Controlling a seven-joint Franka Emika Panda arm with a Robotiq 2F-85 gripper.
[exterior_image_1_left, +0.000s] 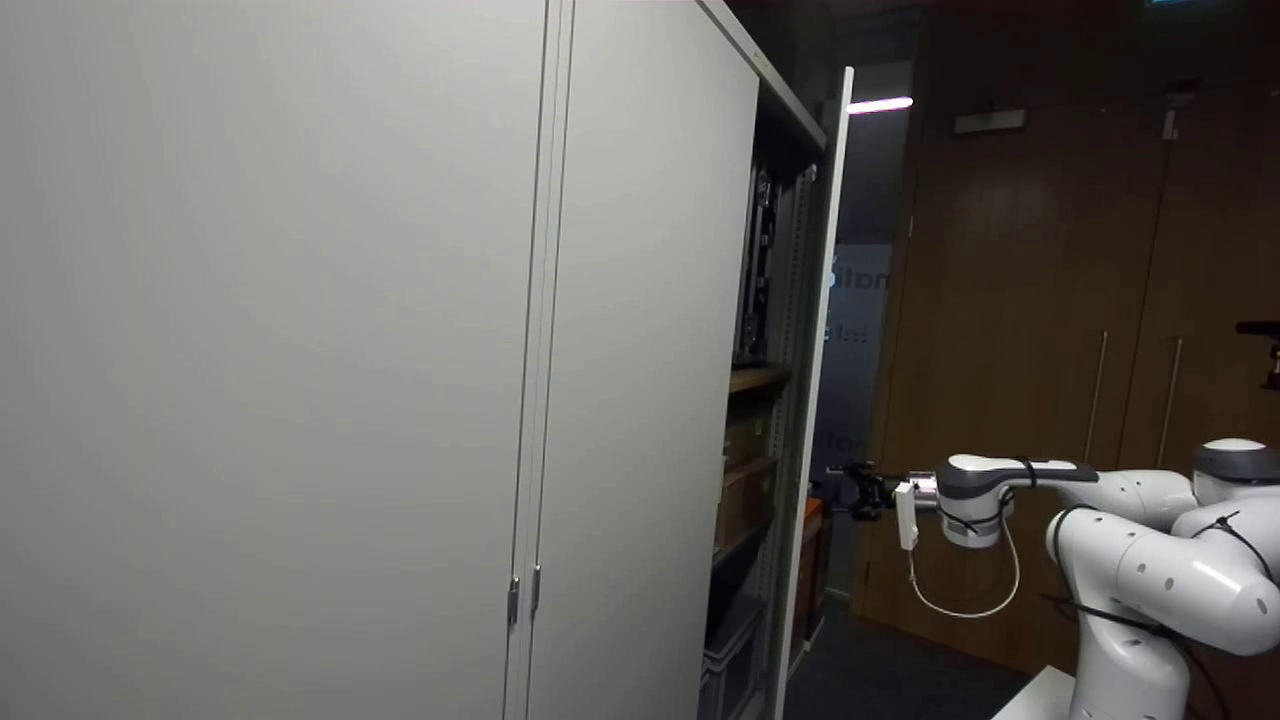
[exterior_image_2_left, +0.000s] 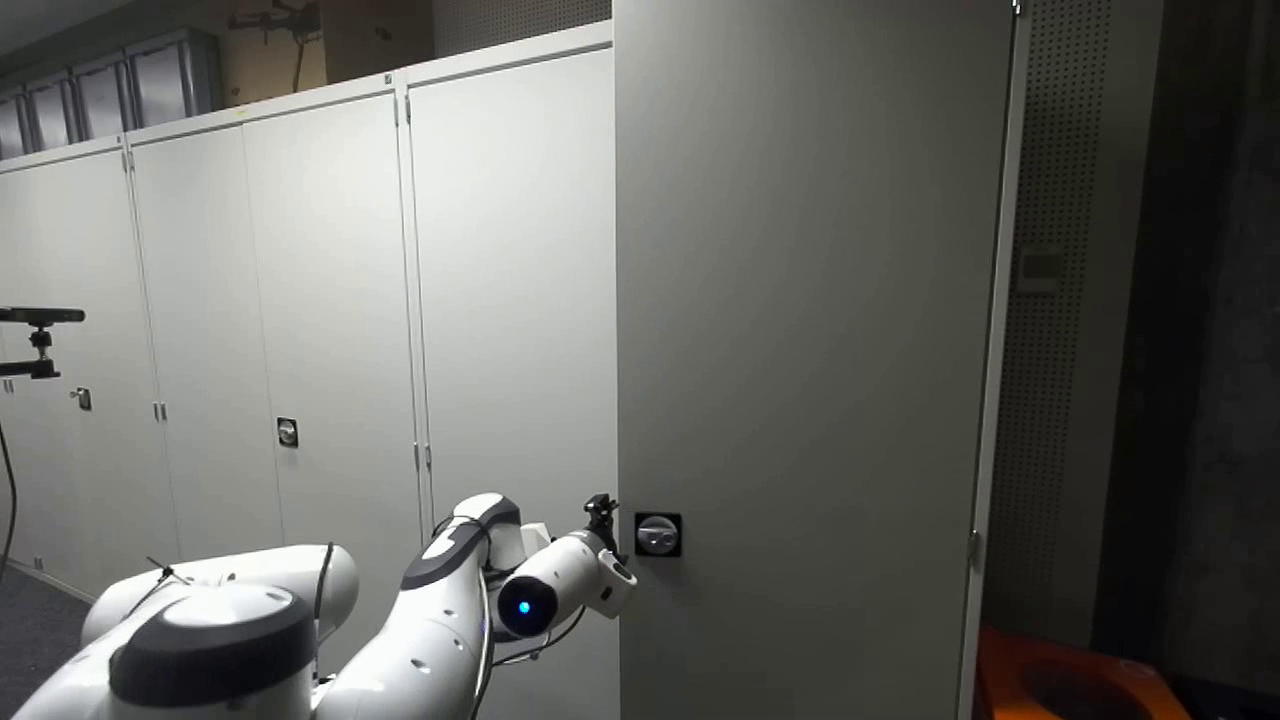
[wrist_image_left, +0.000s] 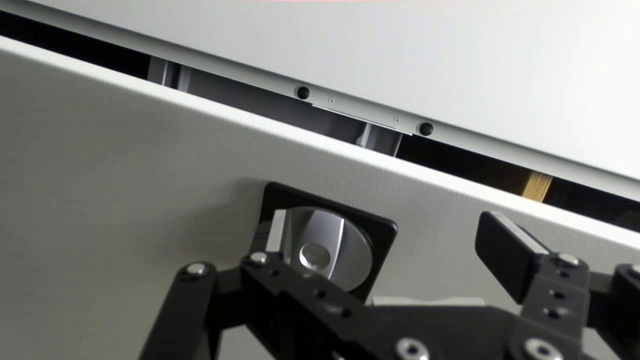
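A grey cabinet door stands ajar, its edge out from the cabinet in the first exterior view. On its face is a round silver knob set in a black square plate. My gripper faces the door with its fingers wide apart and nothing held. In the wrist view its left finger overlaps the knob, and the right finger is in front of plain door. I cannot tell whether either finger touches. From the first exterior view, the gripper appears just outside the door edge.
The neighbouring door is closed. Through the gap show a wooden shelf, boxes and a grey crate. An orange object stands on the floor beyond the door's hinge side. Wooden doors stand behind the arm.
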